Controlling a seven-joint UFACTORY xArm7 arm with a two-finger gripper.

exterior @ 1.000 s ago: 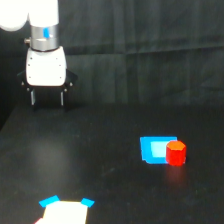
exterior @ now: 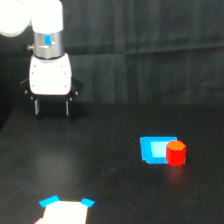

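At the upper left of the camera view hangs my white gripper [exterior: 52, 108], its two dark fingers [exterior: 36, 107] spread well apart. It is open, and only dark background shows between them. Far off to its right, a small red block [exterior: 176, 153] sits at the right edge of a blue-bordered square [exterior: 147, 151] with a pale centre. The block covers part of that square. A clear stretch of table separates the gripper from the block.
At the bottom edge, a pale object [exterior: 64, 212] lies between pieces of blue tape [exterior: 88, 202], partly cut off by the frame. The black table [exterior: 100, 150] is bare in the middle. A dark curtain [exterior: 140, 50] hangs behind.
The gripper has shifted slightly right and a little lower in the view. The red block and the blue-bordered square have not moved.
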